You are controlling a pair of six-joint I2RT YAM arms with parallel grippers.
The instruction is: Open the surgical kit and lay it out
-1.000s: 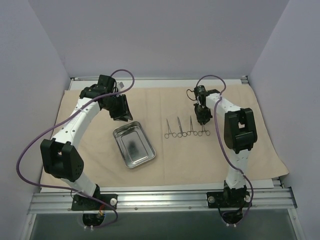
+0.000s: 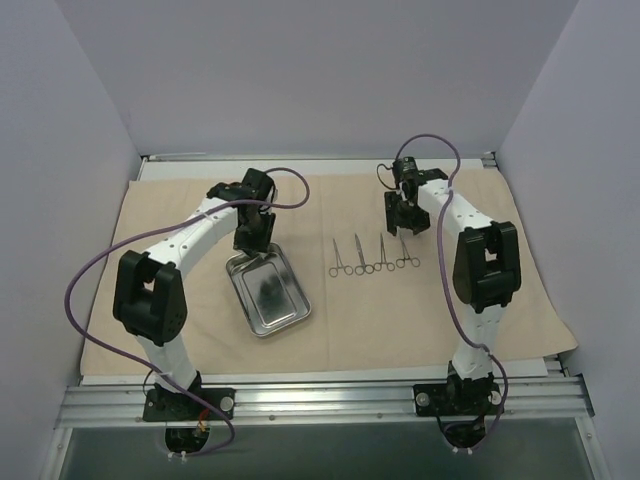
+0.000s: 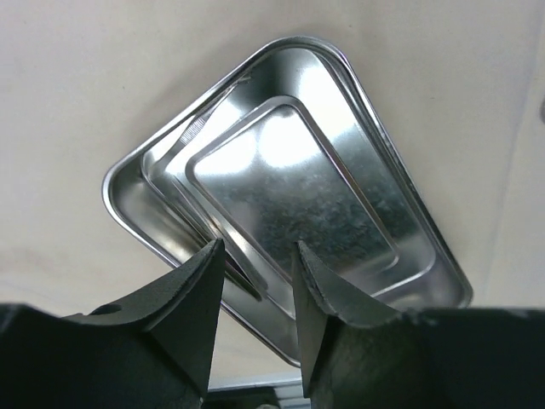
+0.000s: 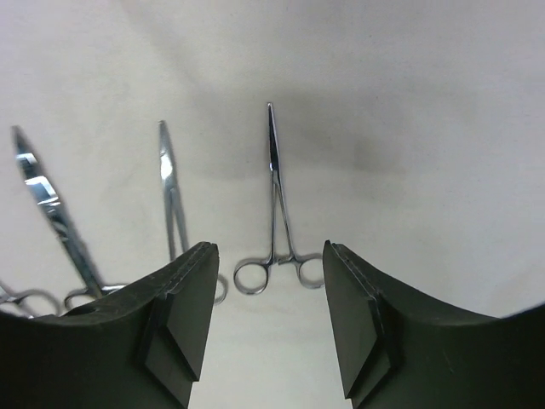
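Note:
The metal tray (image 2: pixel 268 290) lies left of centre on the cloth. In the left wrist view, slim metal instruments (image 3: pixel 200 226) rest along one side of the tray, and a piece with a ridged grip (image 3: pixel 194 128) lies at its corner. My left gripper hangs above the tray, open and empty. To the right, several scissor-like instruments lie in a row. My right gripper is above the rightmost clamp (image 4: pixel 274 187), which lies flat with its tip pointing away. Its fingers are apart, with nothing held between them.
Left of that clamp lie another slim clamp (image 4: pixel 171 192) and wider scissors (image 4: pixel 55 213). The beige cloth (image 2: pixel 440 320) is bare in front of the row and right of it. Walls stand at both sides and the back.
My left gripper has come forward and right to over the tray. The right gripper's fingers have spread and it has drawn slightly back from the rightmost clamp, which stays on the cloth.

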